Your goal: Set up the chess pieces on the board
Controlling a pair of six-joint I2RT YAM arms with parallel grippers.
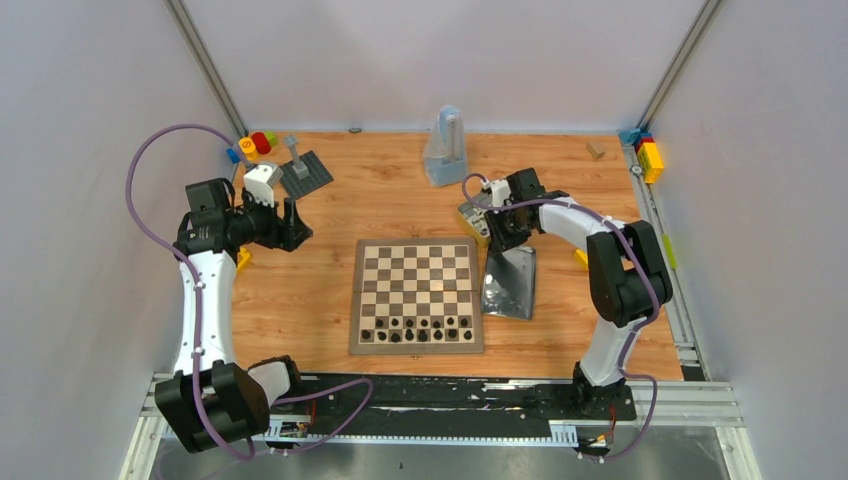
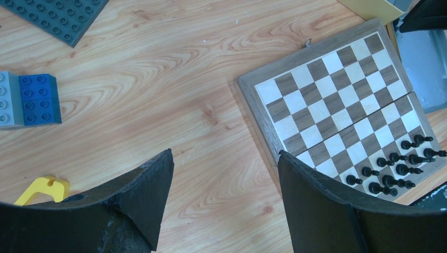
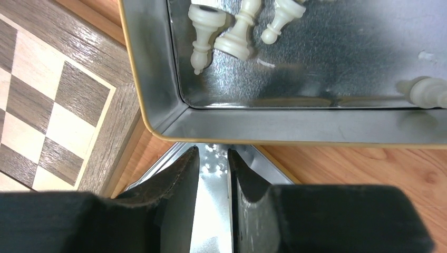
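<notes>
The chessboard (image 1: 416,263) lies mid-table, black pieces (image 1: 422,335) standing in two rows along its near side; its far half is bare. White pieces (image 3: 207,23) lie loose in a metal tin (image 3: 316,126) right of the board's far corner. Just outside the tin's near wall is my right gripper, its fingers slightly parted, nothing between them. Below them a shiny empty tray (image 1: 509,285) lies beside the board. Far to the left, my left gripper stands open and empty over bare wood, away from the board.
A clear plastic bag (image 1: 445,150) stands at the back. Blue bricks (image 2: 40,99), a dark studded plate (image 2: 55,18) and a yellow piece (image 2: 45,188) lie near the left arm. Wood between the left arm and the board is clear.
</notes>
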